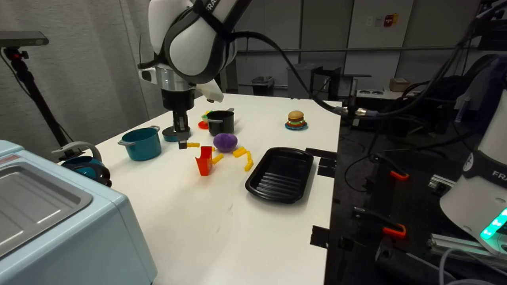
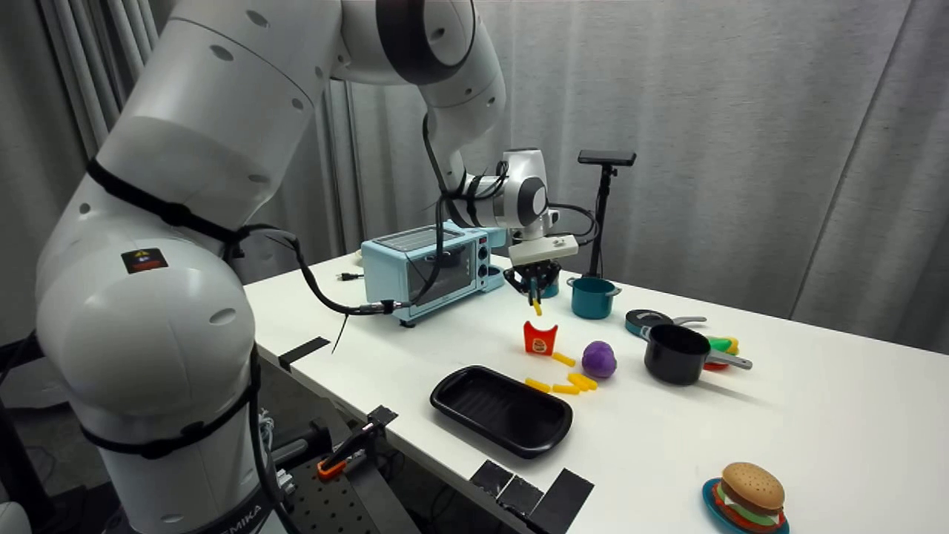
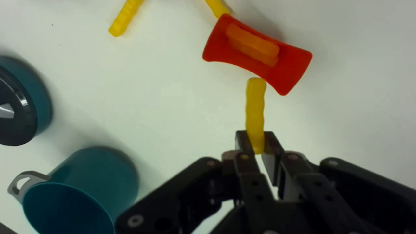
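Note:
A yellow fry [image 3: 255, 113] is pinched between the fingertips of my gripper, its free end sticking out toward the red fry box [image 3: 288, 72]. In the wrist view that end appears right by the box's rim; in exterior view 1 my gripper [image 1: 182, 145] hangs above the table, a little to the left of the upright box [image 1: 204, 161]. Inside the box, orange-looking fries [image 3: 253, 43] can be seen from above. Several loose fries [image 2: 566, 389] lie on the table between the box and the black tray [image 2: 503, 411].
Close to the loose fries sits a purple ball-shaped vegetable [image 1: 225, 142]. A teal pot [image 1: 142, 144], a small teal frying pan [image 3: 23, 101] and a black pan [image 1: 220, 122] stand behind. The toaster oven [image 1: 85, 218] takes the near left; a burger [image 1: 295, 118] is far right.

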